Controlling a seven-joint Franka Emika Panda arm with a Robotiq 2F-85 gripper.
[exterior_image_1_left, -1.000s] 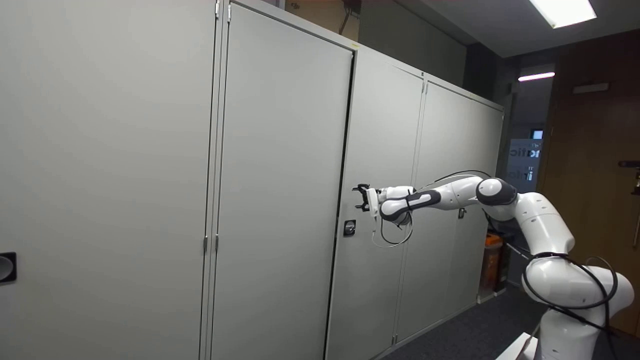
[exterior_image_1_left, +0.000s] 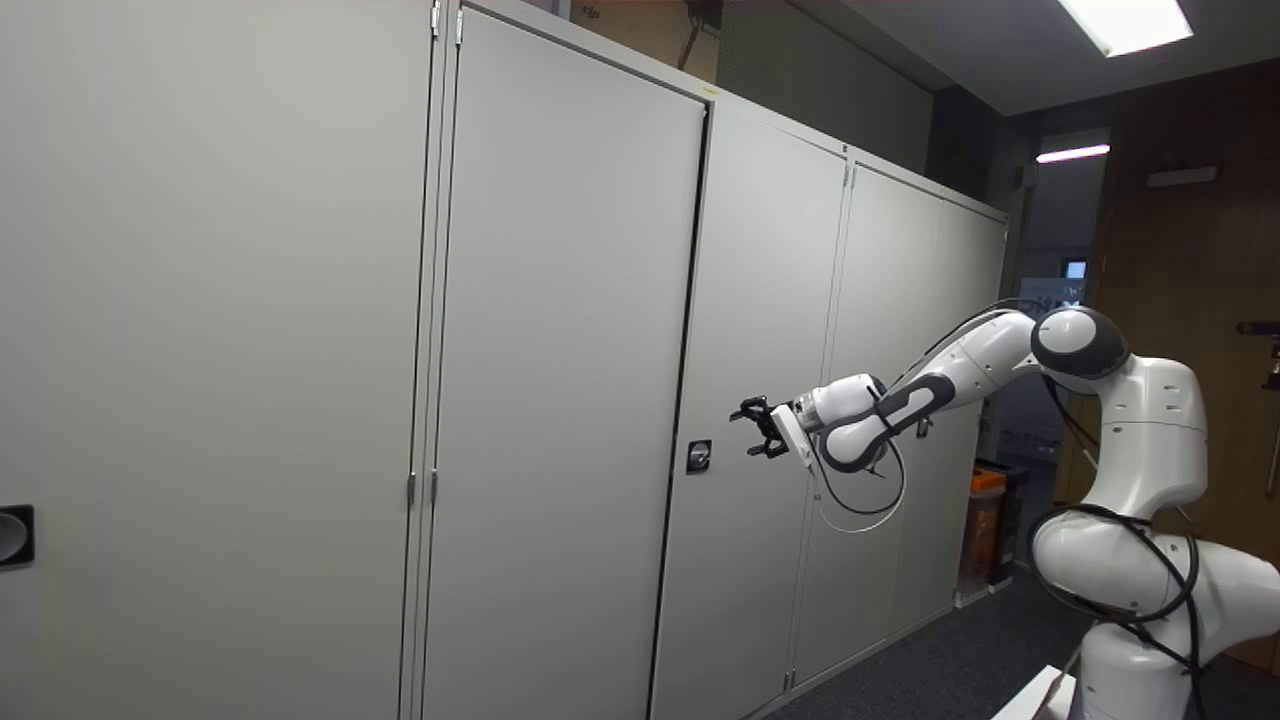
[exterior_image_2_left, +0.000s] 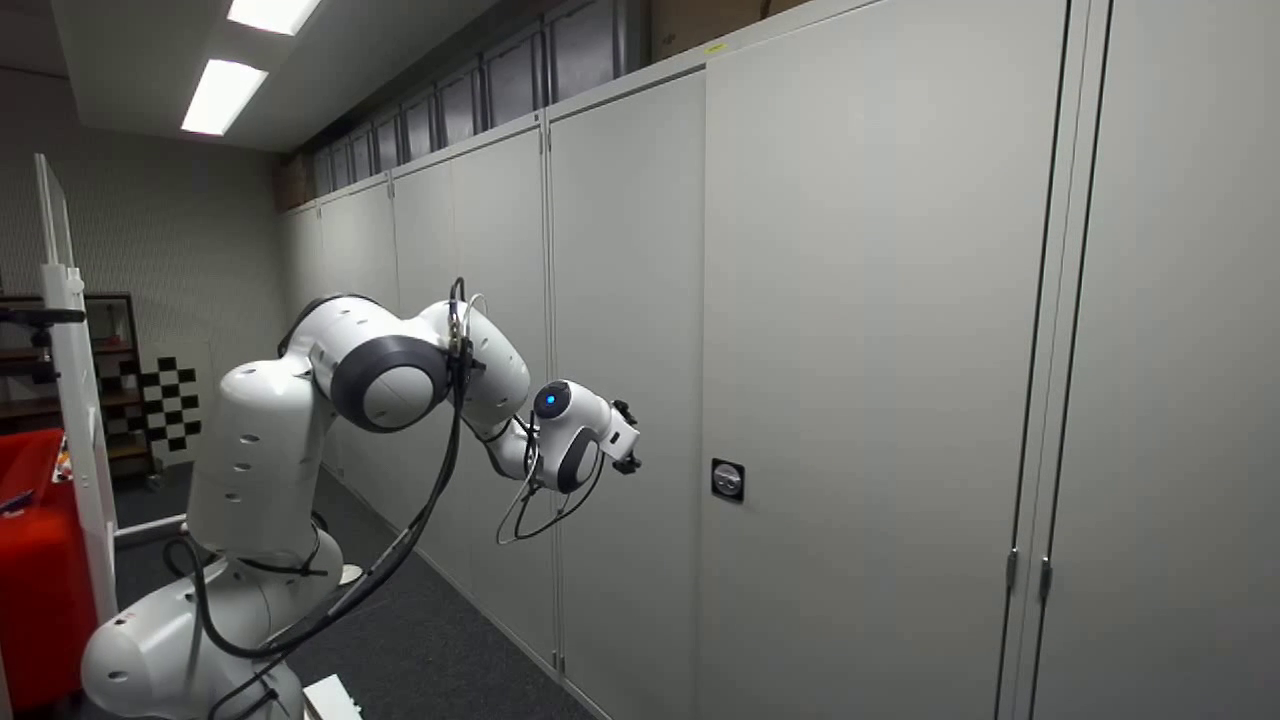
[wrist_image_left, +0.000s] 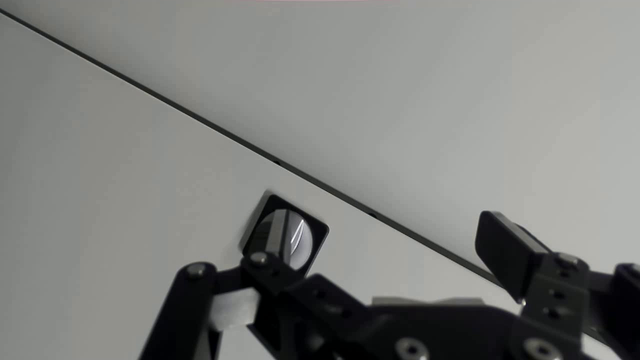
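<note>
My gripper (exterior_image_1_left: 744, 433) is open in front of the grey cabinet, with nothing between its fingers. In exterior view 1 it hangs to the right of a round silver handle (exterior_image_1_left: 698, 456) in a black square plate, and clear of it. Exterior view 2 has the gripper (exterior_image_2_left: 629, 438) on the left of the handle (exterior_image_2_left: 727, 479), with a stretch of door between. From the wrist, one finger (wrist_image_left: 279, 234) overlaps part of the handle (wrist_image_left: 304, 242); the other finger (wrist_image_left: 510, 252) is over by the dark door seam (wrist_image_left: 318, 182).
The cabinet doors (exterior_image_1_left: 564, 360) look closed, forming a flat wall along the arm's side. Another handle (exterior_image_1_left: 14, 534) is at far left. An orange-topped bin (exterior_image_1_left: 984, 482) stands by the cabinet's far end. Open air surrounds the gripper on the room side.
My gripper has drawn back to the right and somewhat lower in exterior view 1, and the hand is now tilted. The arm's elbow has risen and shifted right. The cabinet doors look unchanged.
</note>
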